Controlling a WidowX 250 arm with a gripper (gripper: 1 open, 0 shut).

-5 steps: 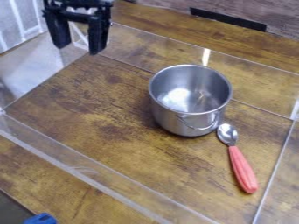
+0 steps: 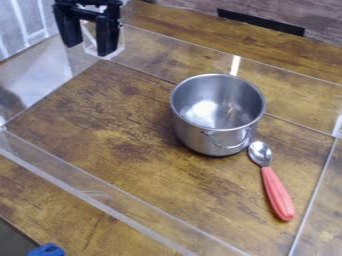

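A black gripper [image 2: 88,40] hangs at the upper left over the wooden tray, cut off by the top edge; whether its fingers are open or shut is hard to make out. Right of centre stands an empty steel pot [image 2: 217,112] with a wire handle. To its right lies a spoon [image 2: 277,194] with a red-orange handle, its metal bowl toward the back.
Clear acrylic walls border the wooden work surface [image 2: 114,140], whose left and middle are otherwise bare. A blue object [image 2: 47,249] sits at the lower left edge, outside the walls.
The gripper has moved up slightly since a second ago. The pot and spoon have not moved.
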